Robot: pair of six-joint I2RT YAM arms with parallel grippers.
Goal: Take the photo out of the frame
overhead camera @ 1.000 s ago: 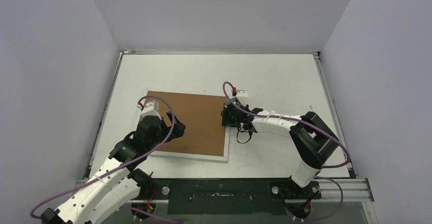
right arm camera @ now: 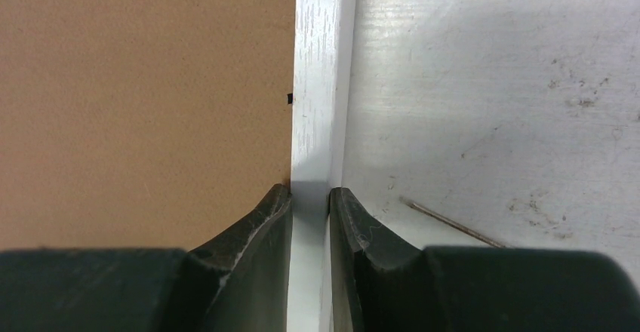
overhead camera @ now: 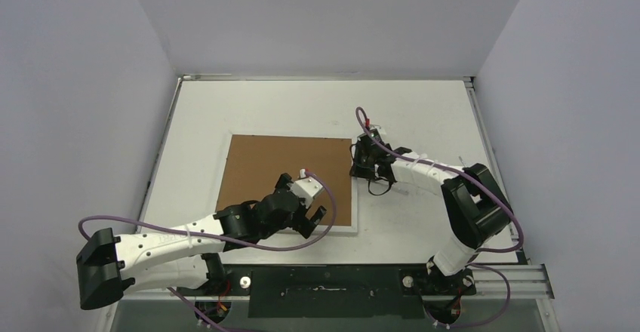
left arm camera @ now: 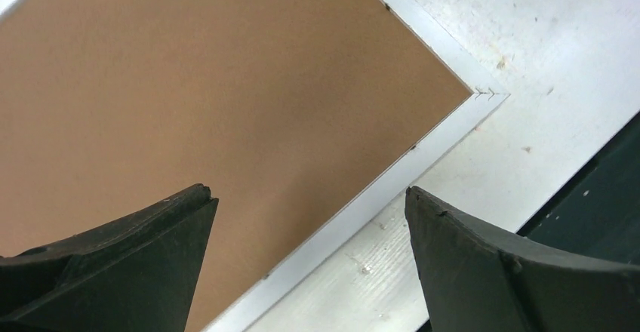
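Note:
The frame lies face down, brown backing [overhead camera: 272,158] inside a white border [left arm camera: 445,139]; a small black tab [right arm camera: 290,98] shows at its right inner edge. My right gripper is at the right border, fingertips close around the white strip; whether it grips is unclear. My left gripper stands open above the frame's near border and backing, near the near-right corner, with nothing between its fingers.
A thin metal rod [right arm camera: 453,220] lies on the white table right of the frame. Free table [overhead camera: 302,106] shows behind the frame. Side walls enclose the workspace; a dark strip runs along the front edge.
The frame has shifted right, along with my right gripper, which also moved slightly back. My left gripper has swung right and toward the front, to near the frame's near-right part.

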